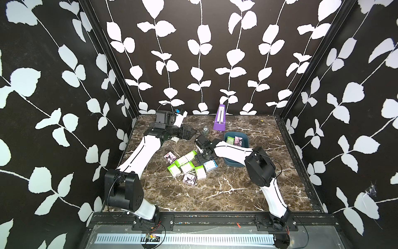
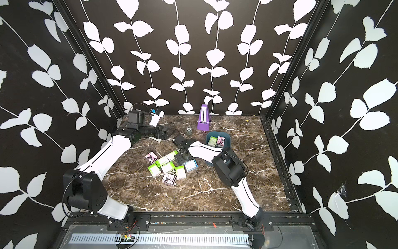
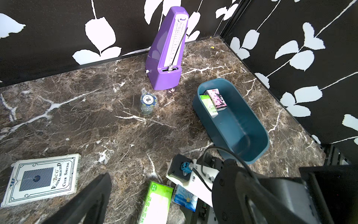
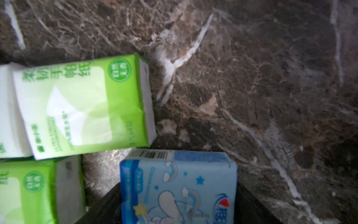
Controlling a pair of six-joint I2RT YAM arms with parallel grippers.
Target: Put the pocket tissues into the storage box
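In the right wrist view, a blue pocket tissue pack (image 4: 179, 186) lies between the fingers of my right gripper, dark fingers (image 4: 251, 203) close along both sides. Whether they press on it cannot be told. Green-and-white packs (image 4: 82, 106) lie to its left; in the top left view they form a loose group with pink packs (image 1: 189, 178). The teal storage box (image 3: 207, 119) stands upright and holds a green pack (image 3: 209, 105) and a pink pack (image 3: 216, 99) at one end. My left gripper hovers with blurred fingers wide apart, nothing between them.
A purple metronome (image 3: 158, 71) stands at the back, a small stack of chips (image 3: 148, 102) in front of it. A card box (image 3: 41, 179) lies at the left. My right forearm (image 1: 234, 152) passes over the storage box. The front table area is clear.
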